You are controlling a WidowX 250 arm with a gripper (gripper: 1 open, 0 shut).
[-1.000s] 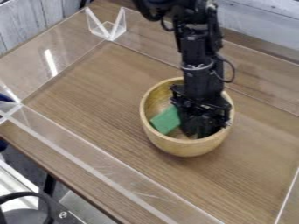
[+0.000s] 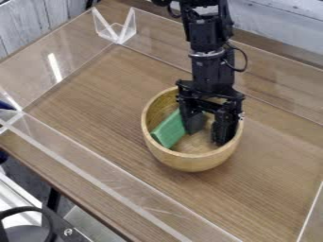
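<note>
A round tan wooden bowl [image 2: 192, 159] sits on the wooden table, a green block [image 2: 171, 129] lying inside it toward its left. My black gripper [image 2: 210, 121] comes down from the top centre and reaches into the bowl, to the right of the green block. Its fingers are dark and overlap the bowl's shadowed interior; they look apart, and I see nothing clearly held between them.
The wooden table [image 2: 76, 113] is clear to the left and right of the bowl. A white wire-like object [image 2: 116, 28] stands at the back left. Dark shapes lie at the lower left, by the table's edge.
My gripper has risen somewhat within the bowl since a second ago, showing more of the bowl's interior at the front. The bowl has shifted slightly to the left.
</note>
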